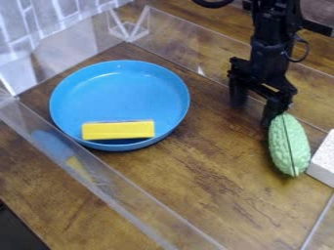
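Observation:
The black gripper (261, 93) hangs low over the wooden table at the upper right, with one finger reaching the top end of a green ridged gourd (290, 148); whether it grips the gourd is unclear. A blue plate (120, 98) sits at the left, holding a yellow block (117, 130) near its front rim.
A white object (323, 160) lies at the right edge beside the gourd. Clear plastic walls border the work area. The wooden table (183, 190) is bare in the front middle.

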